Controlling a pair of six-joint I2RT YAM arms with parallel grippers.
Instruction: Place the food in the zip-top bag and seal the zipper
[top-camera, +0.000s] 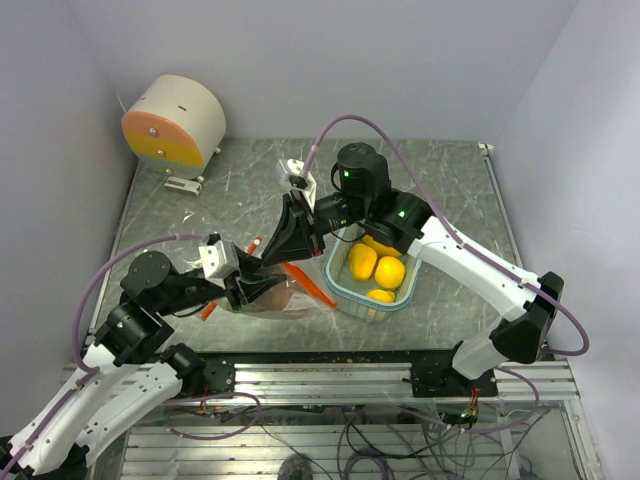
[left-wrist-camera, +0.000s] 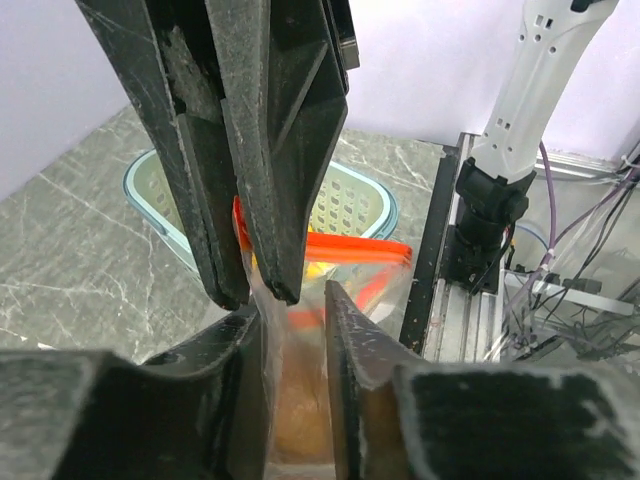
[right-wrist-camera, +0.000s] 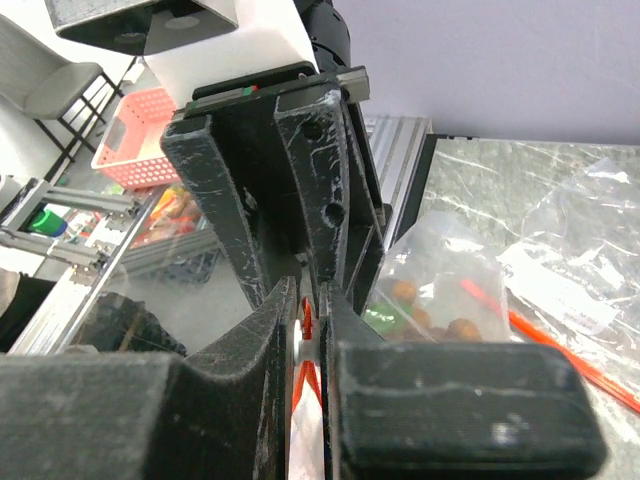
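A clear zip bag with orange zipper (top-camera: 310, 285) and brownish contents hangs below my right gripper (top-camera: 276, 255), which is shut on its zipper end, as the right wrist view (right-wrist-camera: 312, 340) also shows. My left gripper (top-camera: 262, 285) is just below it at the bag; in the left wrist view its fingertips (left-wrist-camera: 350, 335) lie close either side of the clear plastic, part open or closing, hard to tell. The bag's zipper (left-wrist-camera: 355, 248) runs rightward from the right gripper's fingers.
A bin (top-camera: 340, 300) with yellow food stands at the right. Another bag lies on the marble table (top-camera: 450, 300). A cream and orange rounded box (top-camera: 172, 120) stands at the back left.
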